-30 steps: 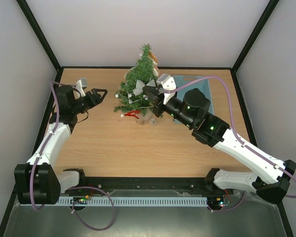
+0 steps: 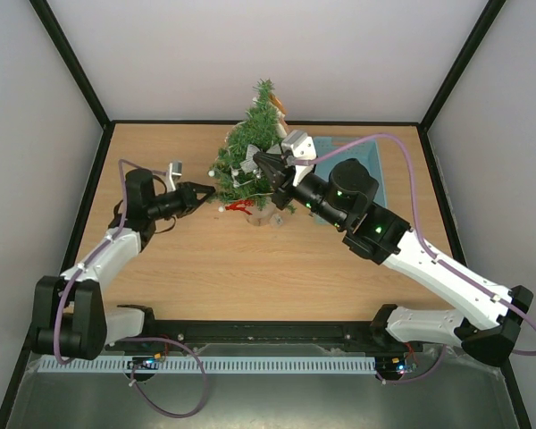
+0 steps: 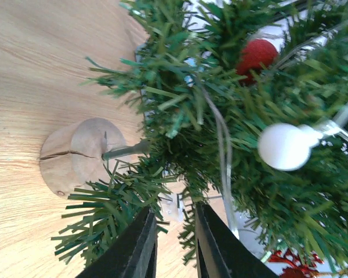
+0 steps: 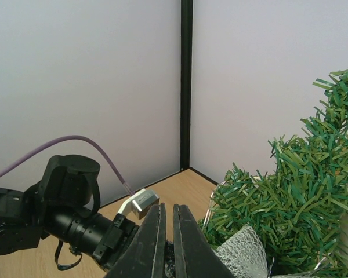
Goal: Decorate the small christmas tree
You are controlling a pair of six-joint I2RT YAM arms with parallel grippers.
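The small green Christmas tree [image 2: 250, 147] leans at the back of the table on a wooden stump base [image 3: 84, 152]. White balls [image 3: 283, 146], a red ball [image 3: 256, 56] and a red ornament [image 2: 239, 206] hang among its branches. On its front is a silver mesh bow [image 4: 243, 255], with my right gripper beside it. Those fingers are shut; whether any thin part of the bow lies between them is unclear. My left gripper is part open at the tree's left side, its fingertips at the lower green branches, holding nothing visible.
A blue bin [image 2: 362, 156] stands behind the right arm, to the right of the tree. Bare wooden table [image 2: 223, 277] stretches in front of the tree. White walls [image 2: 268, 54] close in the back and sides.
My left gripper has travelled right and slightly toward the table's front, up to the tree's edge. The right gripper shifted slightly left toward the bow. The tree has not moved.
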